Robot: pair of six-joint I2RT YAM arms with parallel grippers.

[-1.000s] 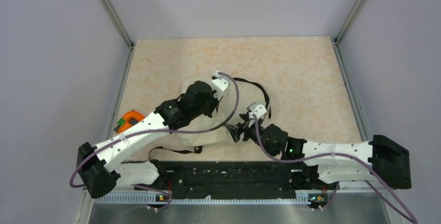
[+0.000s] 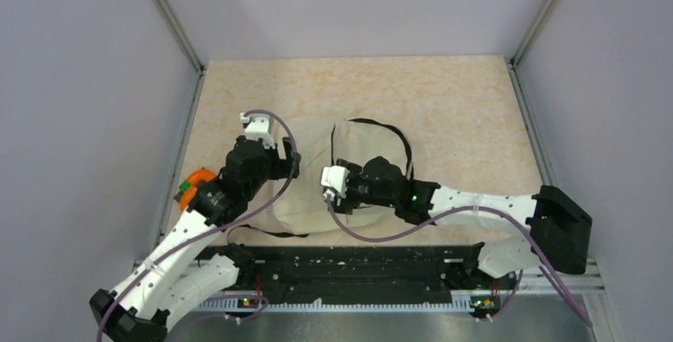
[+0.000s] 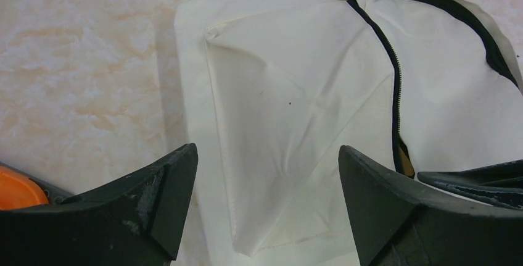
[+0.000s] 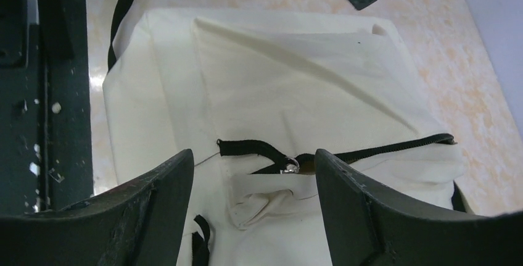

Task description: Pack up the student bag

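Observation:
A cream cloth bag point(image 2: 305, 191) with black trim lies flat on the table. Its black zipper point(image 3: 396, 87) runs across the cloth, and a small brownish gap shows beside the zipper's end in the left wrist view. Over the bag's upper left part, my left gripper point(image 2: 292, 159) stands open, bag cloth and bare table visible beyond its fingers point(image 3: 154, 198). My right gripper is open too, above the bag's middle. Black trim point(image 4: 253, 147) and a crumpled fold of cloth appear between and beyond its fingers. Whatever the bag holds is hidden.
An orange and dark object point(image 2: 190, 187) sits at the table's left edge, beside my left arm. A black strap point(image 2: 278, 234) lies along the front edge. The table's back and right are clear. Both grippers are close together over the bag.
My left gripper has moved left, from the bag's middle toward its left side. The right gripper has moved left, over the bag's middle.

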